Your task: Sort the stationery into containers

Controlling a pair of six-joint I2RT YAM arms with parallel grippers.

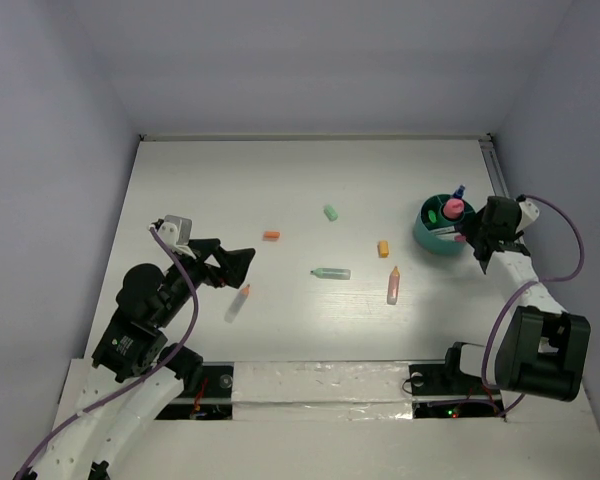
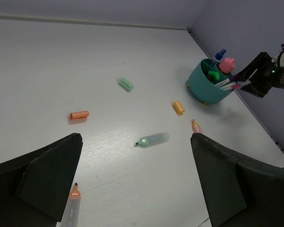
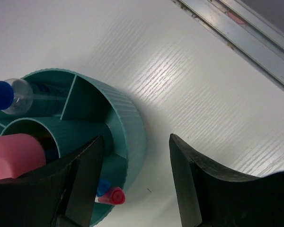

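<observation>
A teal divided pen holder [image 1: 430, 240] holds a pink item [image 1: 454, 207], a blue-capped item [image 3: 2, 94] and several pens. My right gripper is open at the holder's right rim, its left finger over the red-ended pen [image 3: 114, 196]. My left gripper hangs open over the left of the table. Loose on the table lie an orange piece [image 2: 79, 115], a green piece [image 2: 125, 84], a yellow piece [image 2: 178, 108], a green marker [image 1: 331, 273] and two orange-tipped markers [image 1: 393, 286] [image 1: 238, 303].
The white table [image 1: 310, 180] is clear at the back. Walls enclose it at back and sides, with a metal rail [image 3: 241, 42] along the right edge, close to the holder.
</observation>
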